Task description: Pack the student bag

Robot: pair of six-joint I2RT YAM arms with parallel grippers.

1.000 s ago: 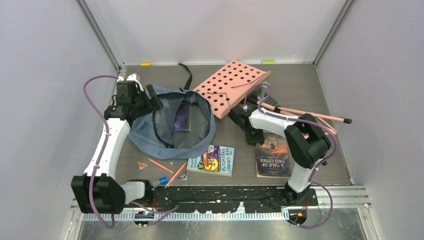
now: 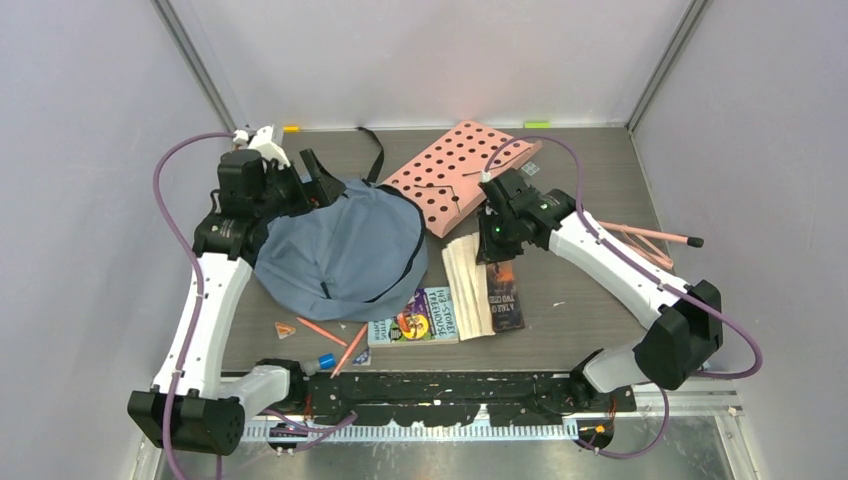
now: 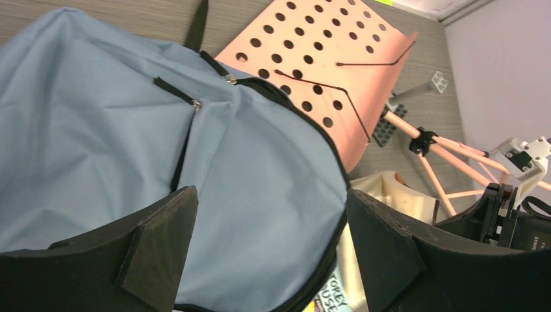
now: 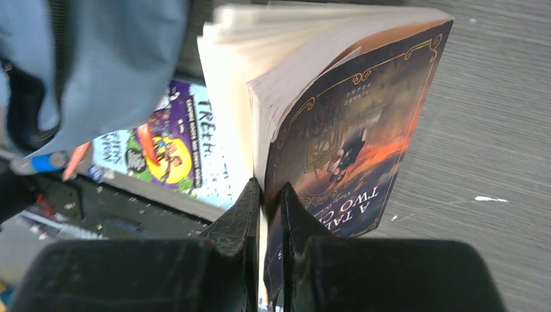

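The blue-grey bag (image 2: 340,250) lies left of centre, its top flap folded over the opening. My left gripper (image 2: 322,180) hangs open above the bag's upper left, empty. My right gripper is shut on A Tale of Two Cities (image 4: 344,149), lifted with its pages fanned. The treehouse book (image 2: 420,325) lies beside the bag, with an orange pencil (image 4: 146,143) to its left. More orange pencils (image 2: 349,350), a small orange triangle (image 2: 283,329) and a blue-capped bottle (image 2: 322,362) lie at the front left.
A pink dotted board (image 2: 450,170) lies at the back, wire-like pieces on it. Pink rods with black fittings (image 2: 650,236) lie at the right. The table (image 2: 570,320) is bare at the front right.
My right gripper has lifted the book and moved left and back toward the bag. The bag's opening, with a dark book visible inside earlier, is now covered. My left gripper has risen slightly.
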